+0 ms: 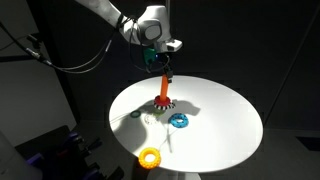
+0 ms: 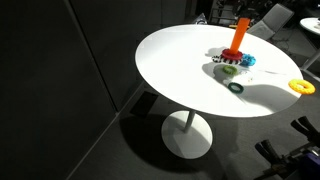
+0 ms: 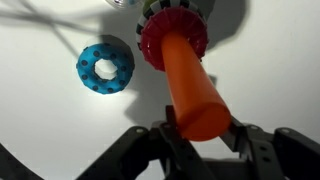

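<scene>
An orange post (image 3: 190, 85) with a red ring (image 3: 152, 42) around its base is held by its top end. My gripper is shut on that end, one finger on either side in the wrist view. A black-and-white striped ring (image 3: 151, 10) shows just past the red one, the two overlapping. In exterior view 1 the post (image 1: 164, 87) stands nearly upright below the gripper (image 1: 166, 73).
On the round white table (image 1: 225, 115), a blue dotted ring (image 1: 179, 120) lies near the post. A yellow ring (image 1: 149, 157) lies by the front edge. Green rings, one dark (image 2: 236, 87) and one light (image 2: 230, 71), lie nearby. The table's right side is clear in exterior view 1.
</scene>
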